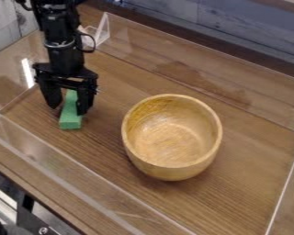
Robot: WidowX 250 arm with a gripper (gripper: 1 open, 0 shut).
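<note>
My black gripper point(66, 92) reaches down at the left, its two fingers low around a green block point(71, 118) that lies on the wooden surface. Whether the fingers touch the block or grip it is too small to tell. A large tan bowl point(172, 133) sits to the right of the block, apart from it.
The wooden surface point(235, 202) is clear around the bowl and across the back and front. A dark edge runs along the top right and another at the lower left.
</note>
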